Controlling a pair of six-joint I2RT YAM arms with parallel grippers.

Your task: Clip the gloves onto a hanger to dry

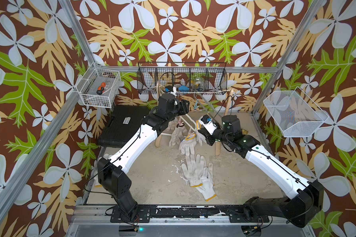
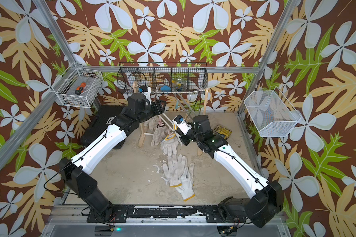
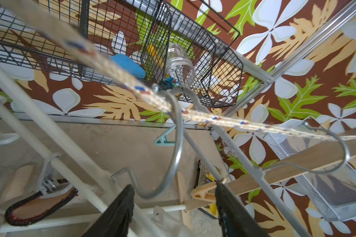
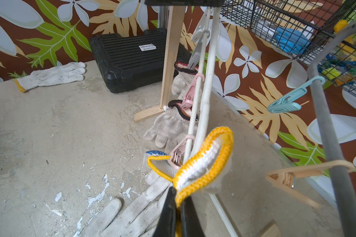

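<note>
In the right wrist view my right gripper is shut on the yellow cuff (image 4: 221, 134) of a white glove beside the white hanger bars (image 4: 205, 90). Gloves hang there from pink clips (image 4: 189, 94). A teal clip (image 4: 288, 103) and wooden clip (image 4: 292, 173) sit on a grey bar. My left gripper stands open high over the hanger, facing a rope (image 3: 233, 123) and metal hooks (image 3: 174, 158); nothing shows between its fingers. Loose gloves (image 1: 193, 169) lie at the front.
A wire basket (image 1: 146, 79) hangs along the back, white baskets (image 1: 98, 94) at both sides. A black case (image 4: 134, 51) lies at the left; bare floor surrounds the front gloves.
</note>
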